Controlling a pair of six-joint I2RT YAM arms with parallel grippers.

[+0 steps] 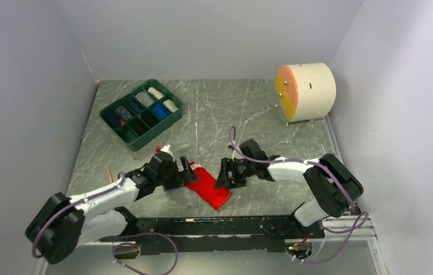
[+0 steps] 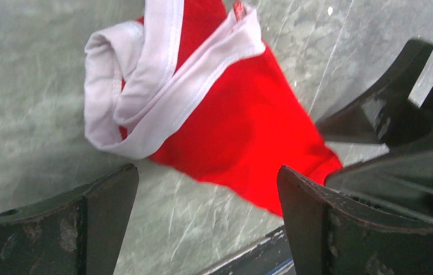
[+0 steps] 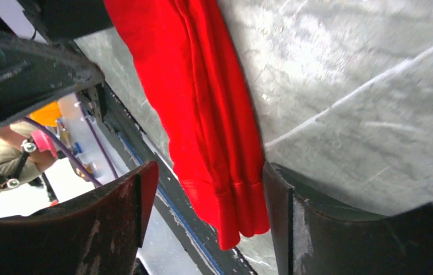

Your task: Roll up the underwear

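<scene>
The red underwear (image 1: 209,188) with a pale waistband (image 2: 185,97) lies folded flat, slanting between both grippers at the front middle of the table. My left gripper (image 1: 187,171) stands open at the waistband end; in the left wrist view its fingers are wide apart with the cloth beyond them. My right gripper (image 1: 224,174) is over the other end, fingers apart either side of the folded red strip (image 3: 214,132), whose edge touches one finger.
A green divided box (image 1: 140,114) with rolled cloths sits at the back left. A white drum (image 1: 311,91) with coloured front stands at the back right. The back middle of the table is clear.
</scene>
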